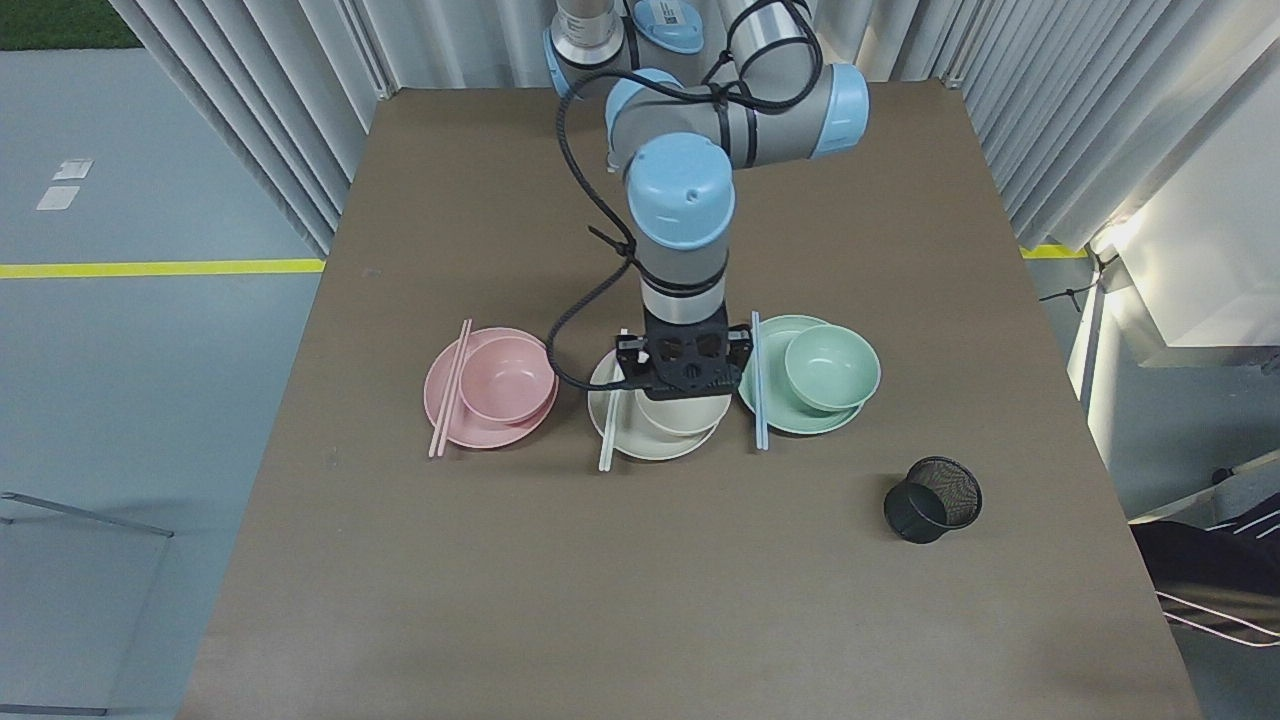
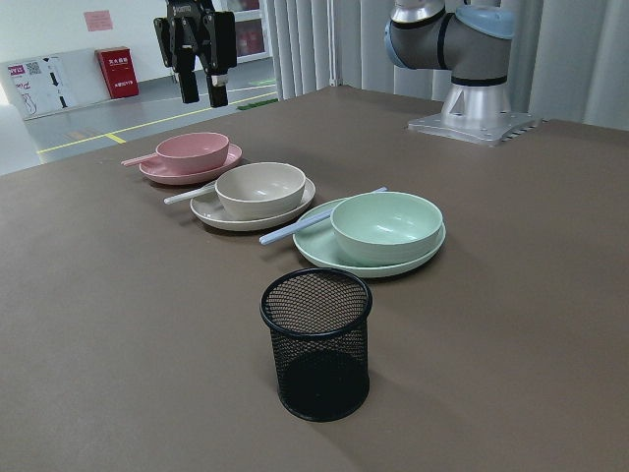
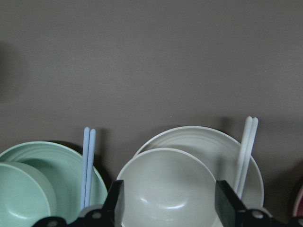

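Note:
My gripper [image 1: 683, 372] [image 2: 202, 84] hangs open, nothing between its fingers, above the white place setting. The white bowl [image 2: 259, 186] sits on a white plate [image 3: 208, 142] with white chopsticks [image 1: 609, 434] on its left in the front view. To one side are a mint bowl [image 1: 831, 362] on a mint plate with light blue chopsticks [image 1: 759, 384]; to the other, a pink bowl [image 1: 504, 374] on a pink plate with pink chopsticks [image 1: 449, 396].
A black mesh cup [image 1: 932, 502] [image 2: 316, 344] stands apart, nearer the front right. The brown table [image 1: 648, 600] is otherwise clear at the front and along both sides.

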